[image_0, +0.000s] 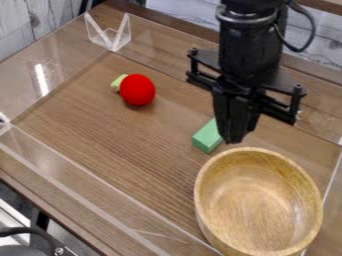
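Observation:
The black gripper (237, 108) hangs in the upper middle right of the camera view, over a green block (206, 138) that it partly covers from this angle. Its fingers point down; whether they are open or shut is hard to tell. A large tan bowl (257, 200) lies at the lower right. A red round object (136, 89) lies left of the gripper, with a small pale yellow-green item (120, 81) behind it.
The wooden table (94, 150) is clear across its left and front-left parts. A clear wire-like or plastic holder (110, 32) stands at the back left.

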